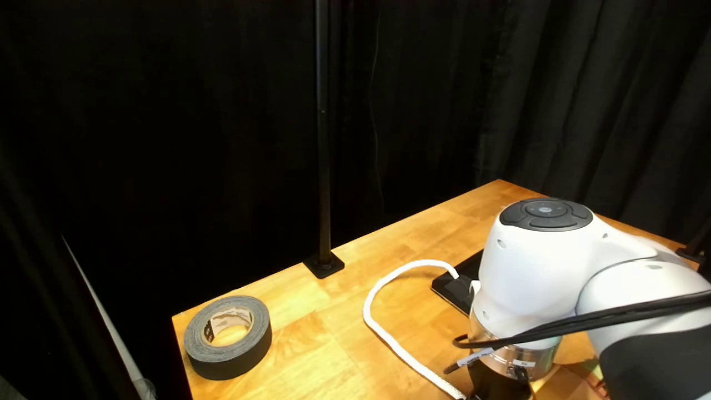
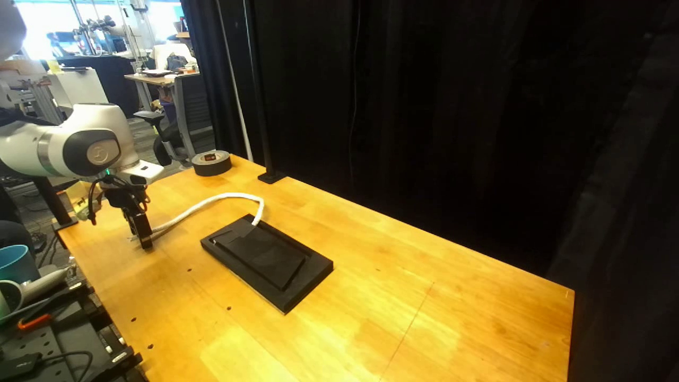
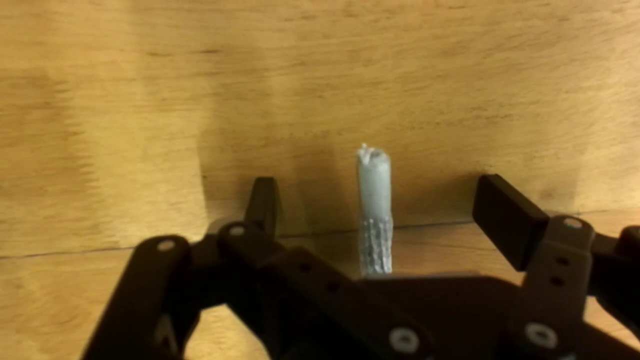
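Note:
A white rope [image 1: 378,326] curves across the wooden table, one end lying at a black board [image 2: 267,261]. In the wrist view, the rope's free end [image 3: 375,198], with a frayed tip, points up the picture between my fingers. My gripper is open and low over the table, a finger on either side of the rope, with clear gaps showing on both sides. The exterior view from the far side shows the gripper [image 2: 146,242] close to the tabletop at the rope's end.
A roll of dark tape [image 1: 228,336] rests near the table corner. Behind it, a black pole's base [image 1: 324,264] stands at the back edge. The right half of the table [image 2: 445,318] is bare. Tools and cups [image 2: 16,264] crowd the near left side.

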